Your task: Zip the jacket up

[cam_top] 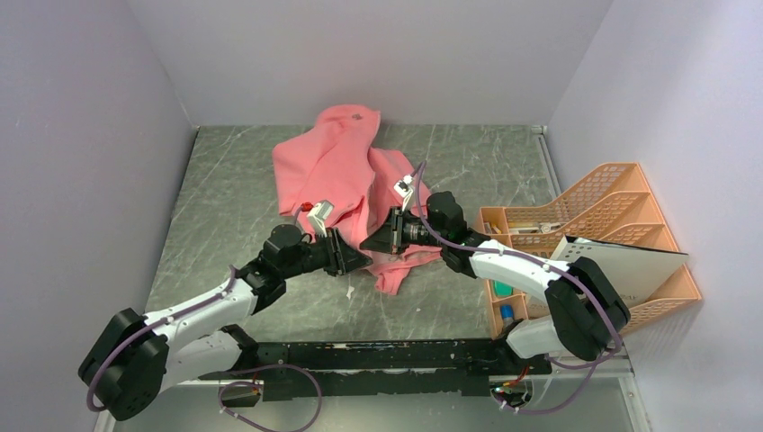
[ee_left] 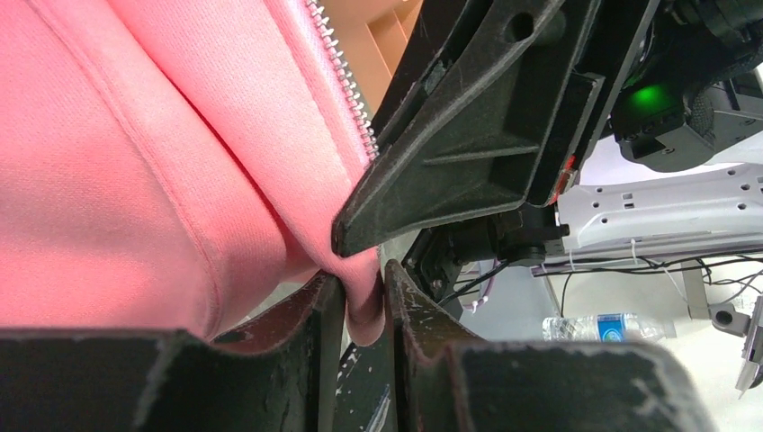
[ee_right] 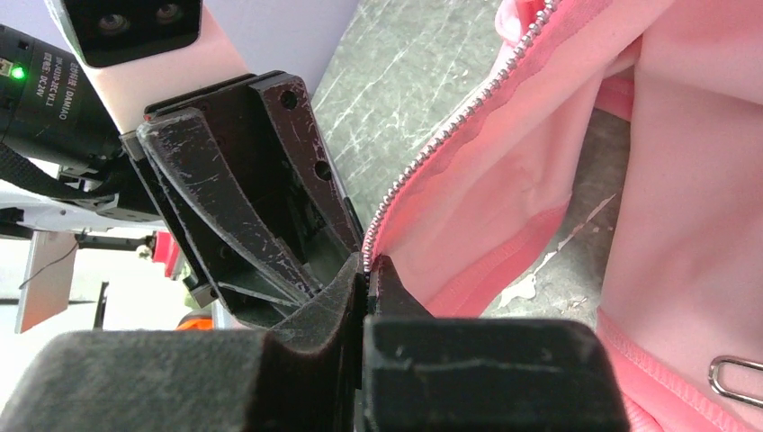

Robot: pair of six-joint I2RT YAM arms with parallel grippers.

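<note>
The pink jacket (cam_top: pixel 333 166) lies rumpled on the table, its lower front between both arms. In the left wrist view, a row of metal zipper teeth (ee_left: pixel 346 81) runs down the jacket's edge to a folded bottom corner (ee_left: pixel 364 310). That corner hangs between the fingertips of my left gripper, which stand slightly apart. My right gripper is shut on the toothed zipper edge (ee_right: pixel 450 126) of the jacket. Its tips lie close beside the left gripper's. A metal loop (ee_right: pixel 736 380) shows near the hem at lower right. No slider can be made out.
An orange basket (cam_top: pixel 585 202) with compartments stands on the right, partly under the right arm, holding a white board (cam_top: pixel 630 265). Bare grey table (cam_top: pixel 225 171) lies left of the jacket and in front of it. Walls enclose the back and sides.
</note>
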